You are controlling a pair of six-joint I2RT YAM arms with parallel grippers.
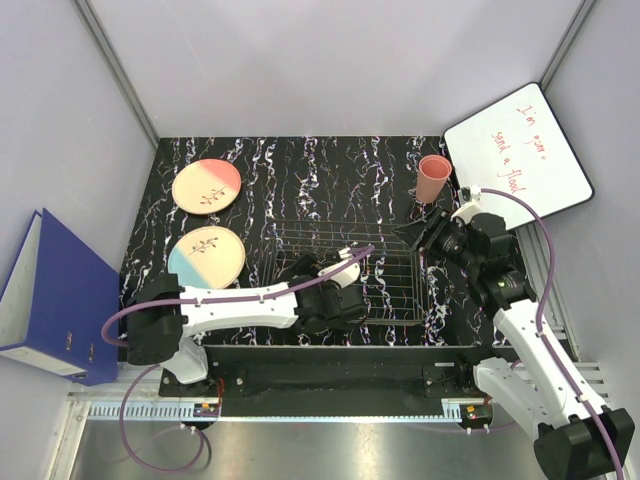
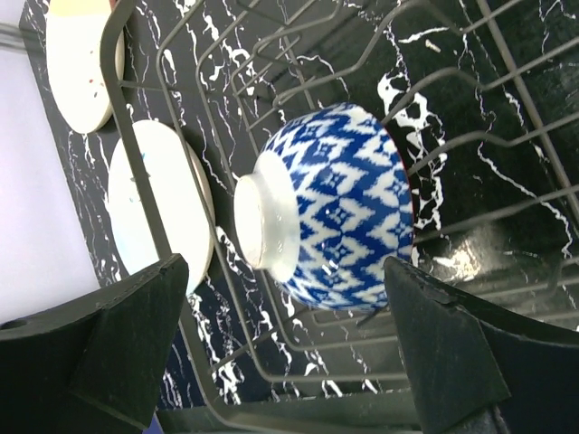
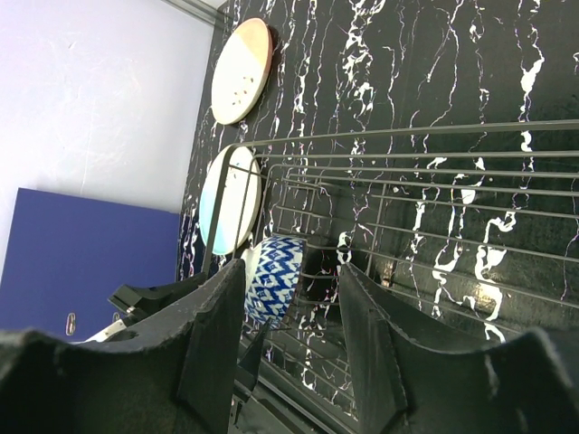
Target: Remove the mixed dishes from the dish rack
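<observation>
A blue-and-white patterned bowl [image 2: 339,203] rests tilted on its side in the metal wire dish rack [image 1: 395,300], its white foot facing left. In the left wrist view, my left gripper is open above the bowl, one finger on either side in the picture; whether either touches cannot be seen. From above, the left arm hides the bowl. At the rack's right side my right gripper is partly open with nothing between its fingers. The bowl [image 3: 274,276] appears well beyond those fingers in the right wrist view.
Two plates lie left of the rack: a cream-and-pink one [image 1: 207,187] at the back and a cream-and-blue one [image 1: 207,258] nearer. A pink cup [image 1: 433,178] stands behind the right gripper. A blue binder [image 1: 65,300] is at left. The back middle counter is clear.
</observation>
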